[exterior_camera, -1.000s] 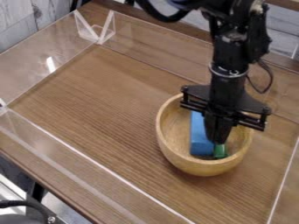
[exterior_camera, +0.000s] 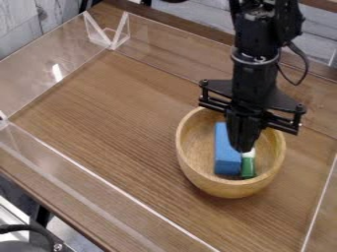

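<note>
My gripper is a black arm reaching down from the top right to just over a tan wooden bowl at the right of the table. In the bowl lie a blue block and a small green object with a white part, side by side. The gripper's lower end hides the back of the bowl and the top of these things. It is shut, with nothing seen held between its fingers.
The wooden table is clear to the left and in front of the bowl. White clear strips show at the back left edge. A black cable runs at the lower left corner.
The gripper has risen slightly from the bowl over the last second. The bowl and the things in it look unmoved.
</note>
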